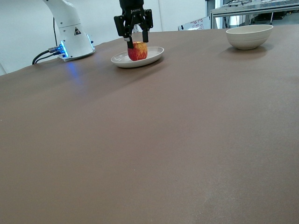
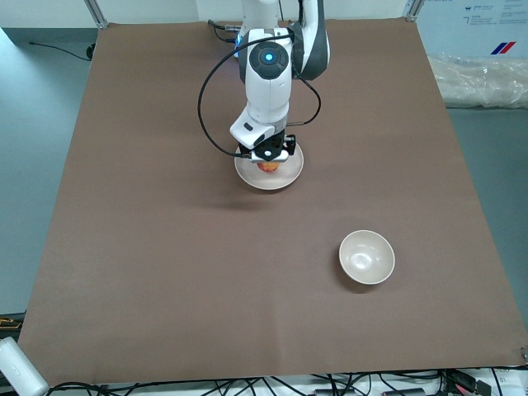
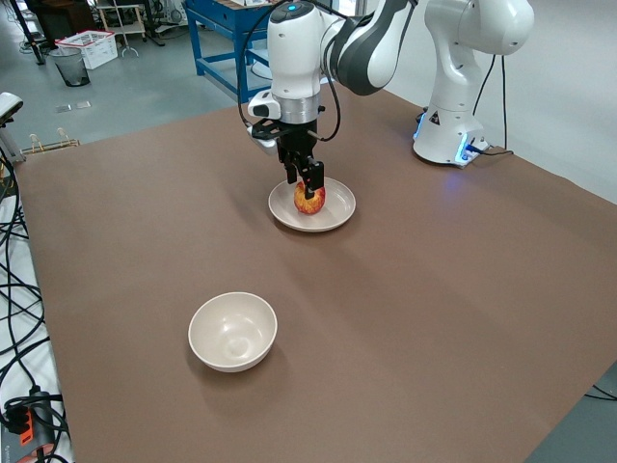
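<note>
A red-yellow apple (image 1: 138,52) sits on a white plate (image 1: 123,61), also visible in the right view as apple (image 3: 310,202) on plate (image 3: 336,210). My black gripper (image 1: 137,40) is directly over the apple, open, its fingertips around the apple's top; whether they touch cannot be told. In the left view the gripper hides much of the apple. An empty white bowl (image 2: 367,257) stands apart from the plate, nearer the front edge in that view.
The brown table (image 2: 181,272) is largely clear around plate and bowl. The arm's white base (image 3: 448,135) stands at the table's back. Cables and equipment line the edge nearest the left camera.
</note>
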